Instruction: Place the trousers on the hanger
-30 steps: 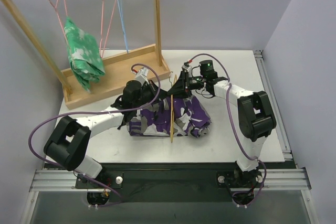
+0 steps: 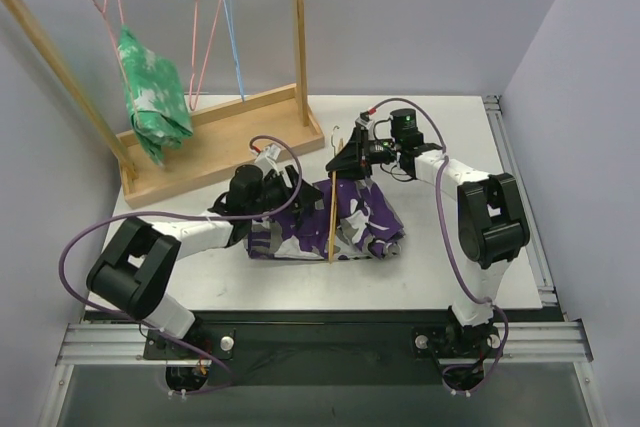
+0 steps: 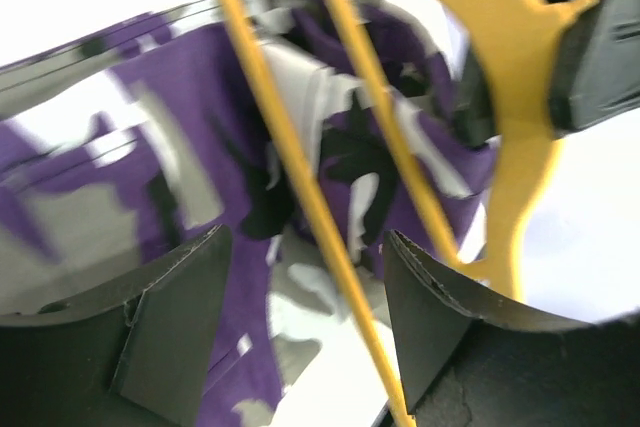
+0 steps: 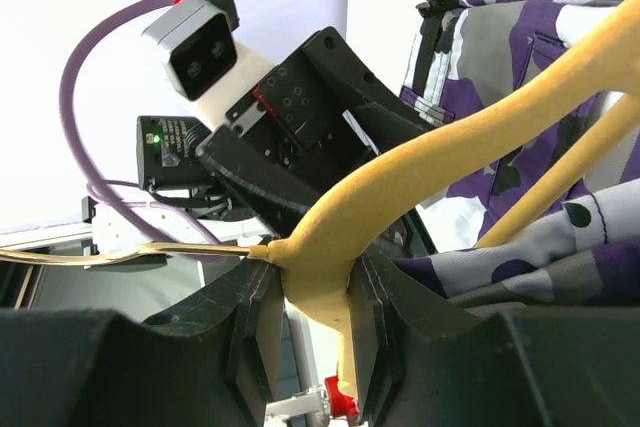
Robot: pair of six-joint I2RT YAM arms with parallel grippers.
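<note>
The purple, grey and white camouflage trousers (image 2: 290, 237) lie spread on the table under both arms. A yellow hanger (image 2: 333, 232) stands over their middle, seen nearly edge-on from above. Its neck is clamped by my right gripper, which is shut on it. My left gripper is part open above the trousers, just left of the hanger. In the left wrist view, a yellow bar of the hanger (image 3: 300, 172) crosses the gap between the fingers, with trouser fabric behind it; nothing is visibly gripped there.
At the back left stands a wooden rack (image 2: 220, 137) with pink and blue hangers, one carrying a green garment (image 2: 155, 97). The table is bare at the right (image 2: 460, 237) and along the front. Both arms work close together over the middle.
My left gripper has come slightly down and its fingers have spread apart. The right gripper has shifted a little to the right with the hanger, whose lower end now sits slightly farther back.
</note>
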